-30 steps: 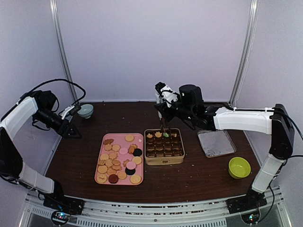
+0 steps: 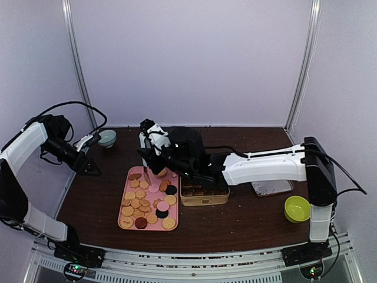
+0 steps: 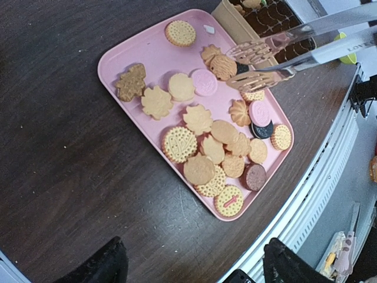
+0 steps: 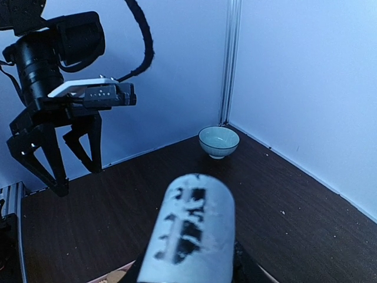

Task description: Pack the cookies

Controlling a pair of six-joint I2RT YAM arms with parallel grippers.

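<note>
The pink tray (image 2: 123,223) (image 3: 126,54) holds assorted round, flower-shaped and sandwich cookies (image 3: 197,118). My right gripper (image 2: 147,154) is over the back of that tray, shut on tongs (image 3: 312,59), whose slotted tips hang over the cookies in the left wrist view. In the right wrist view the tong handle (image 4: 188,230) fills the lower middle. The partitioned box (image 2: 203,200) (image 3: 224,15) is right of the tray, partly behind the right arm. My left gripper (image 2: 88,162) stands open and empty at the left.
A pale bowl (image 2: 107,138) (image 4: 218,141) sits at the back left. A metal tray (image 2: 271,187) and a green bowl (image 2: 297,209) are on the right. The table's front left is taken up by the pink tray.
The right arm has swung left and toward the front, carrying the tongs from over the partitioned box to over the pink tray. The left arm is nearly still.
</note>
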